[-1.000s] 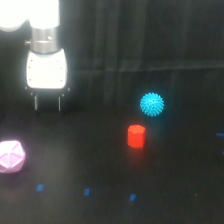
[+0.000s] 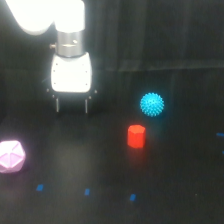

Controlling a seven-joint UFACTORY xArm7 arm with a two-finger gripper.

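Note:
A white arm comes in from the top left, and its gripper (image 2: 73, 104) points down over the dark table. Its two thin fingers stand apart with only dark background showing between them. To the right of the gripper sits a glowing red block (image 2: 136, 136). Farther right and a little behind it is a spiky cyan ball (image 2: 152, 104). A faceted pale pink ball (image 2: 11, 156) rests at the left edge, nearer the camera than the gripper. The gripper touches none of these.
Small blue marks lie along the front of the table, one at the left (image 2: 40, 187), another left of the middle and a third just right of the middle. Another blue mark (image 2: 220, 134) shows at the right edge. Dark curtain (image 2: 150, 40) hangs behind. The table's right front is clear.
The arm and gripper have moved to the right and slightly lower in view. The red block, cyan ball and pink ball have stayed where they were.

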